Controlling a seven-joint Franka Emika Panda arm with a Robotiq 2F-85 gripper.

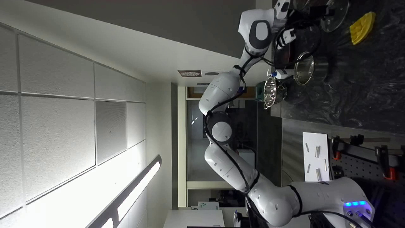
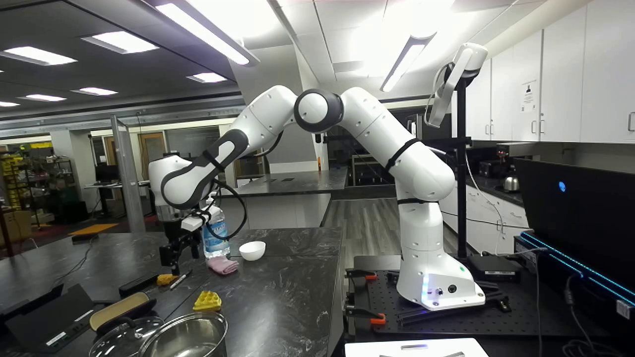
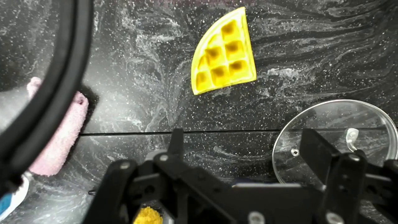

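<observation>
My gripper is open over the dark countertop, its two fingers wide apart with nothing held between them. In exterior view 2 the gripper [image 2: 181, 255] hangs low, near a small orange-yellow item [image 2: 166, 279] and a thin pen-like stick [image 2: 180, 279]. A yellow waffle-like wedge [image 3: 224, 54] lies flat beyond the fingers in the wrist view. The clear glass lid [image 3: 337, 100] reaches under the right finger. To the left is a folded pink cloth [image 3: 61, 138], partly behind a black cable. The gripper's body covers part of the counter beneath it.
A steel pot [image 2: 187, 336] and a colander [image 1: 270, 91] stand on the counter. Behind the gripper are a large water bottle [image 2: 215, 237] and a white bowl [image 2: 252, 250]. Open counter [image 2: 274, 297] lies to the right of the yellow wedge.
</observation>
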